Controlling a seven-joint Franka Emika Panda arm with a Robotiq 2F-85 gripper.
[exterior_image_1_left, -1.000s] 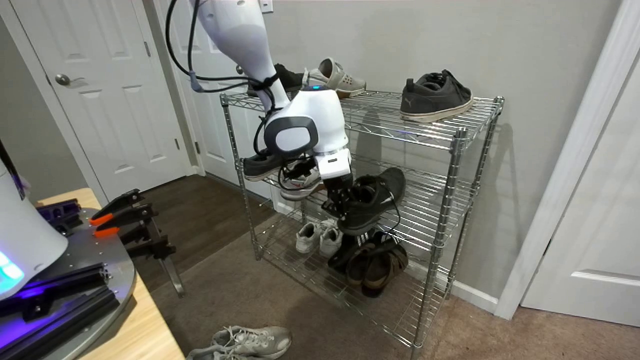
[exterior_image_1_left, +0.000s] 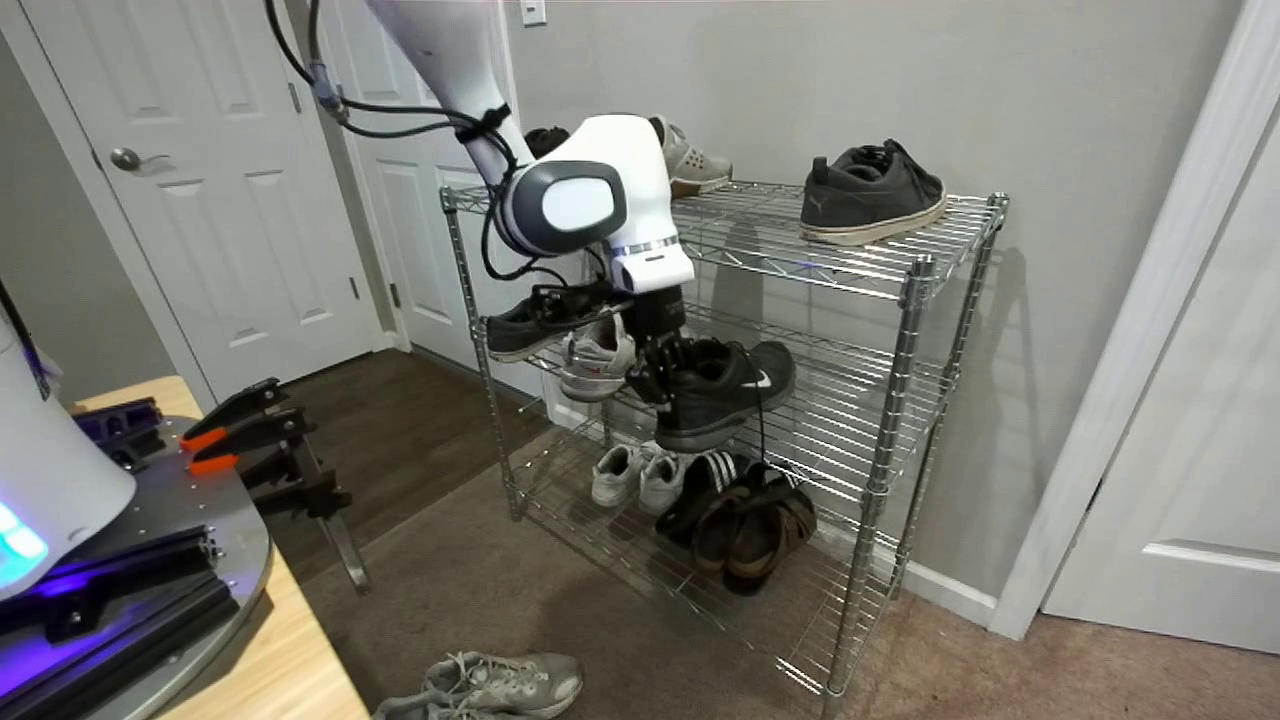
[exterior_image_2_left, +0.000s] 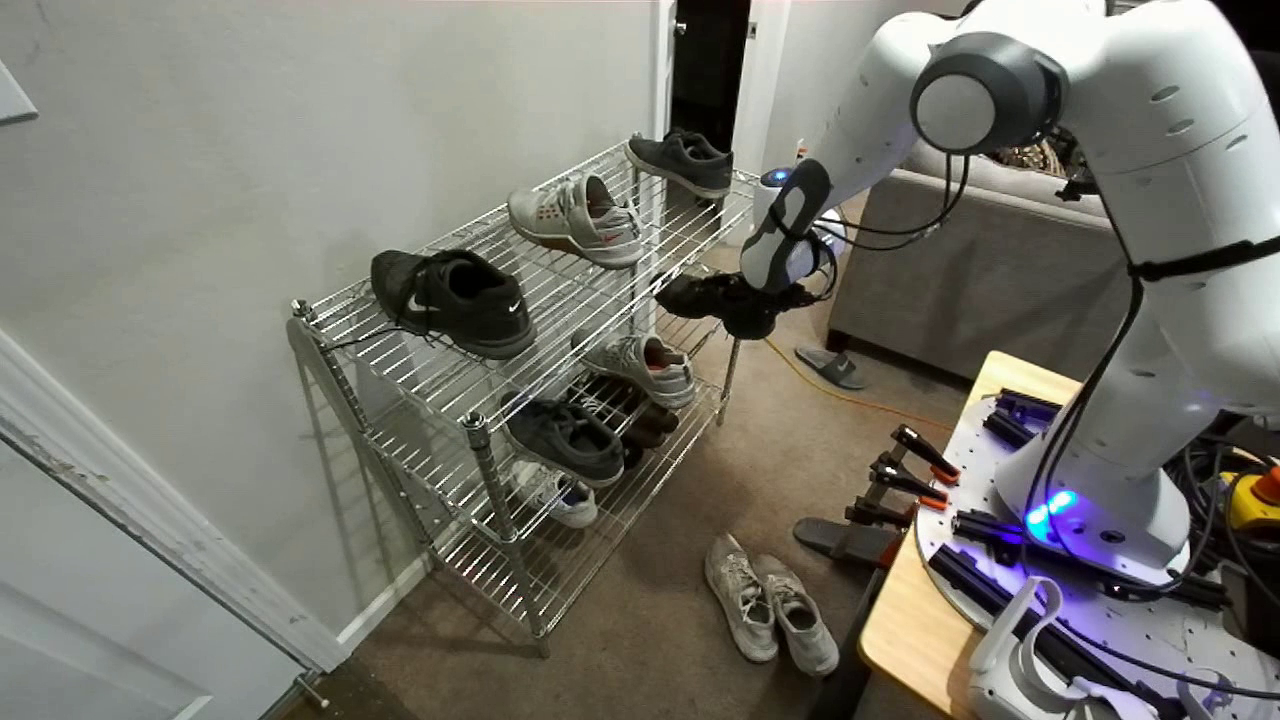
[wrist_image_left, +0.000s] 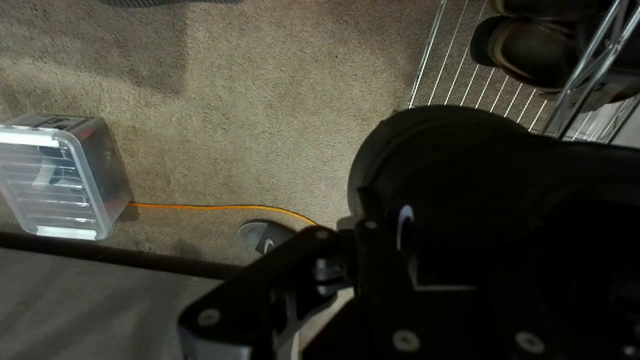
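Note:
A black shoe with a white swoosh (exterior_image_1_left: 726, 394) hangs off the floor, my gripper (exterior_image_1_left: 660, 370) shut on its side wall. It is held level in front of the wire rack (exterior_image_1_left: 894, 396), around the height of the middle shelf. The wrist view shows the rounded end of the held shoe (wrist_image_left: 432, 141) close up, with one dark finger (wrist_image_left: 367, 231) against its outer side; the other finger is lost in the dark. A similar black shoe (exterior_image_2_left: 450, 298) with a swoosh stands on the top shelf.
Grey-white shoes (exterior_image_2_left: 573, 218) and dark shoes (exterior_image_1_left: 873, 192) share the top shelf. More shoes fill parts of the lower shelves, including brown ones (exterior_image_1_left: 768, 534). A worn pair (exterior_image_2_left: 768, 600) lies on the carpet. The middle shelf's right part looks bare.
My gripper has raised the black shoe slightly and carried it a little left in exterior view 1. The shoe has tilted to nearly level. The forearm has swung up and left.

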